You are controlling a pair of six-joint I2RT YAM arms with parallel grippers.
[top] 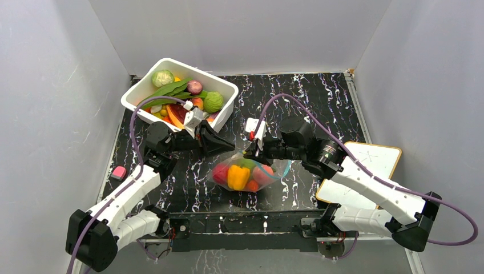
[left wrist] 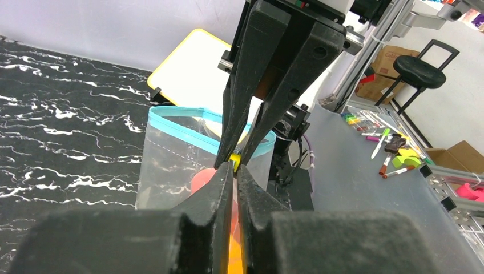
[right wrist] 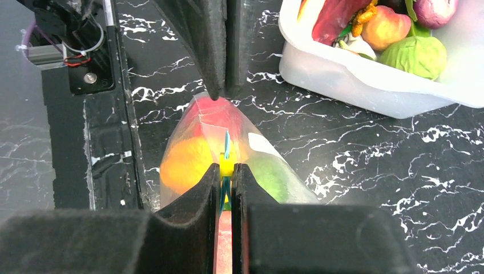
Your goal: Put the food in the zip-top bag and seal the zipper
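Observation:
A clear zip top bag (top: pixel 216 181) with a blue zipper strip lies in front of the arms. Inside it show a yellow pepper (top: pixel 238 177), a pink-red food (top: pixel 220 173), a peach (top: pixel 263 174), a small orange food (top: pixel 252 185) and something green. My right gripper is shut on the yellow zipper slider (right wrist: pixel 227 165), with blue strip running past its fingers. Just left of it, my left gripper is slightly open, a narrow gap between its fingers. Toward the right end, the blue zipper (left wrist: pixel 185 132) still stands apart as a loop.
A white bin (top: pixel 228 94) of assorted produce stands at the back left. A whiteboard (top: pixel 365 165) lies at the right, and a pink block (top: pixel 119 173) at the left edge. The back right of the black table is clear.

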